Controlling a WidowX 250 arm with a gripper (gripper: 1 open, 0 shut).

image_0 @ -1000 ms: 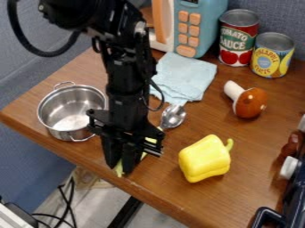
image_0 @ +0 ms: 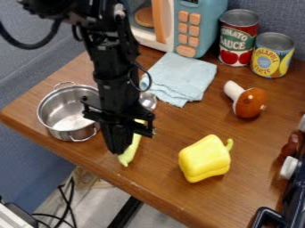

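My black gripper (image_0: pixel 119 135) hangs low over the table, pointing down at the long pale yellow-green handle of a silver spoon that lies partly beneath it. Whether the fingers are shut on it cannot be made out. A steel pot (image_0: pixel 66 116) stands just left of the gripper, and the silver spoon (image_0: pixel 148 101) is partly hidden behind the arm. A yellow pepper (image_0: pixel 204 158) lies to the right.
A mushroom toy (image_0: pixel 248 103), a light blue cloth (image_0: pixel 180 77), two cans (image_0: pixel 236 44) and a toy microwave (image_0: pixel 176 22) are at the back. Dark objects (image_0: pixel 283 196) line the right edge. The table's front is clear.
The arm and gripper have moved slightly left and up, and the spoon is now more hidden behind the arm.
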